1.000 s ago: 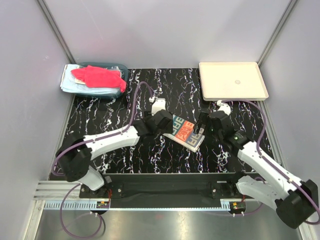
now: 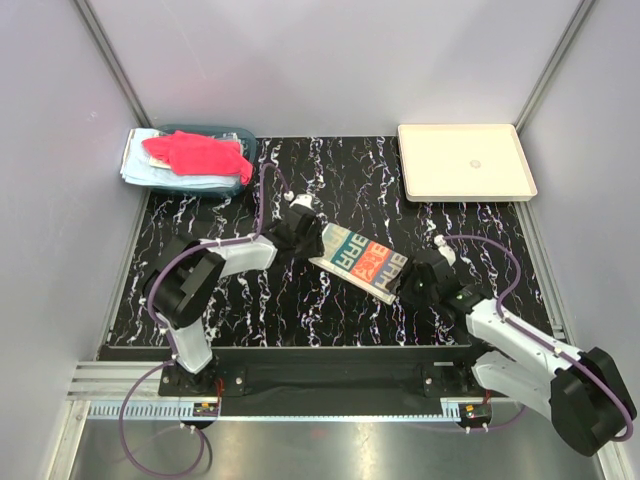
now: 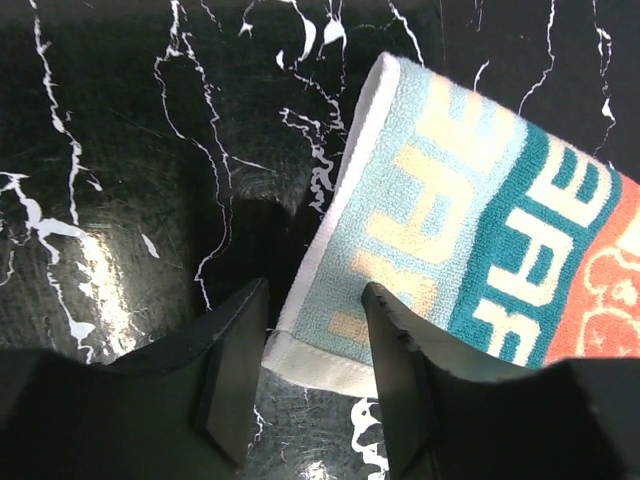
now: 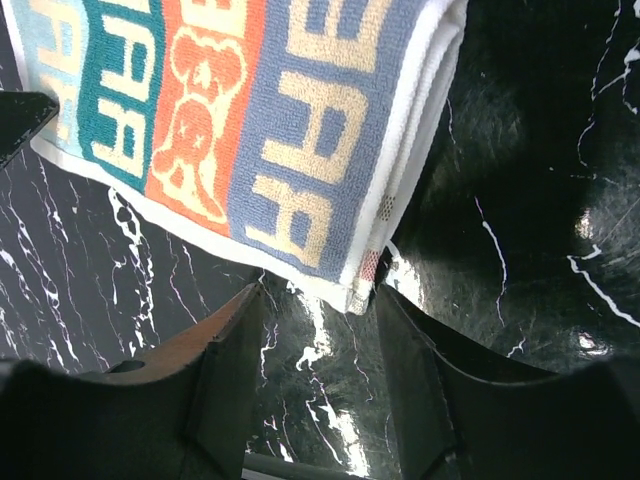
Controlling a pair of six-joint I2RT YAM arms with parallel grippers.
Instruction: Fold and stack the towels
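Note:
A folded striped towel (image 2: 362,258) with teal, orange and blue-grey bands and bear lettering lies diagonally at the table's middle. My left gripper is part open at its left end, fingertips either side of the white-edged corner (image 3: 298,350). My right gripper is open at the towel's other end, its fingertips straddling the near corner where white folded layers meet.
A blue-green bin (image 2: 244,139) with light blue cloths and a red cloth (image 2: 196,152) stands at back left. A cream tray (image 2: 465,160) sits at back right. The black marbled table is otherwise clear.
Both grippers have come down to the towel's two ends; the left one moved left from over the towel, the right one slightly toward the front. The towel looks about the same.

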